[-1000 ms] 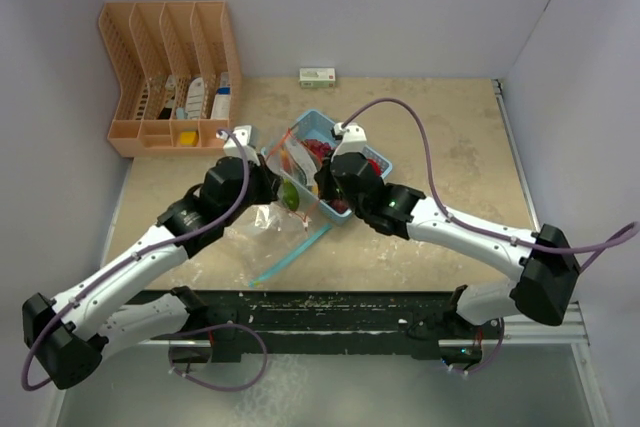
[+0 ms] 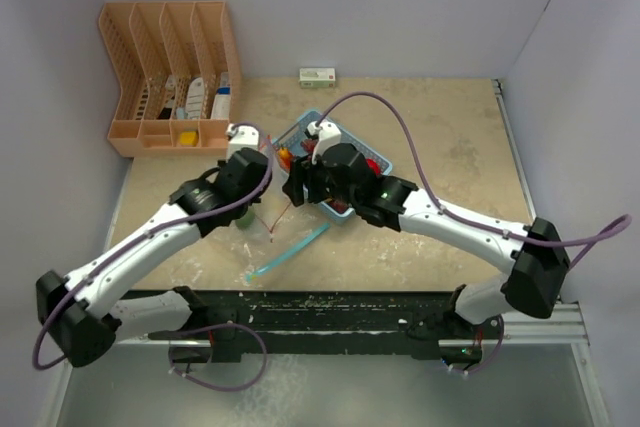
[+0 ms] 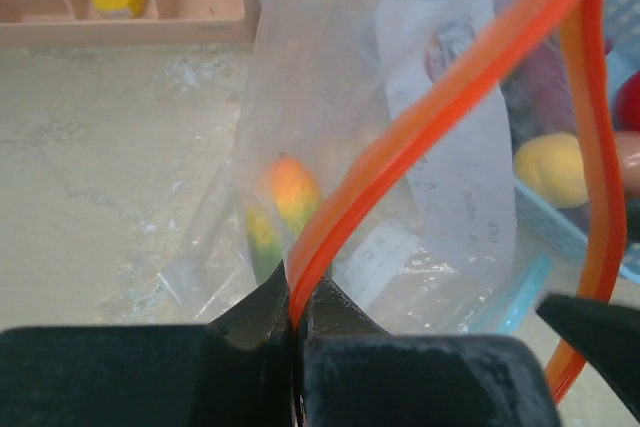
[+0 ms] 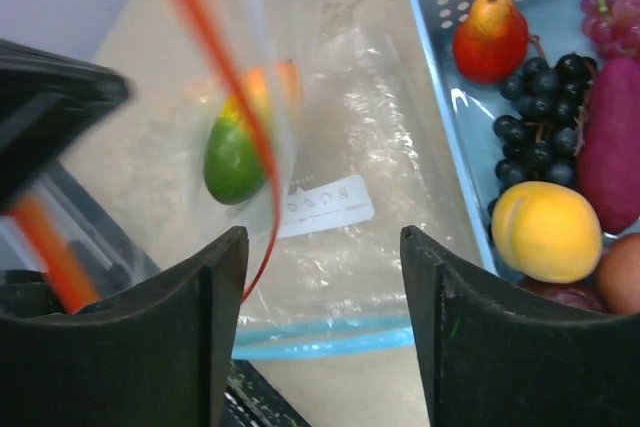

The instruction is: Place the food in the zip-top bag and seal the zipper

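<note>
The clear bag (image 3: 300,97) has an orange zip edge (image 3: 400,147). My left gripper is shut on that edge, which runs up from between its fingertips. Inside the bag lies a green and orange mango (image 4: 235,152), left of centre and fairly high in the right wrist view; only a green patch of it shows in the top view. My right gripper is part open, its fingers (image 4: 425,277) apart. The bag's edge reaches down beside its left finger, with nothing pinched between. From above, the two grippers stand close together over the bag.
A blue basket (image 4: 445,127) of fruit stands close to the right gripper. Another clear bag with a blue strip (image 2: 290,252) lies flat in front. Behind is a peach-coloured divided rack (image 2: 155,137); the table's right side is clear.
The bag's mouth, stretched wide between both grippers a second ago, is now narrow and slack. The left gripper came leftward, the right gripper opened, and the mango sits lower in the view.
</note>
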